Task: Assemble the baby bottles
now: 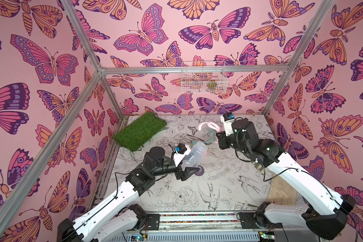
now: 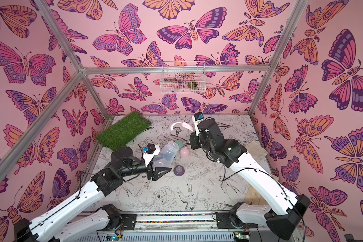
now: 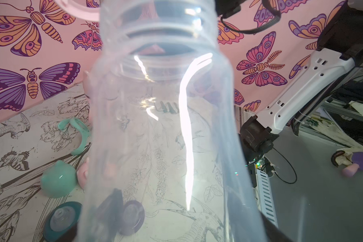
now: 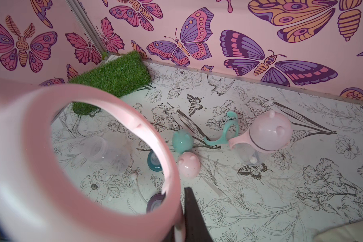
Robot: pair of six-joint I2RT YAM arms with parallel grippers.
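Observation:
My left gripper (image 1: 185,171) is closed round a clear bottle body (image 1: 194,155), tilted in the air, which fills the left wrist view. My right gripper (image 1: 221,139) is high at right, shut on a pink handle ring (image 4: 165,153). Below lie a mint dome cap (image 4: 182,140), pink dome cap (image 4: 188,165), teal collar with nipple (image 3: 62,221), purple collar (image 2: 179,170) and mint handle (image 4: 221,139). A bottle with pink cap and handle (image 4: 270,131) stands farther back.
A grass mat (image 1: 139,129) lies at back left. Cloths (image 2: 256,193) lie along the right side. The front middle of the table is clear.

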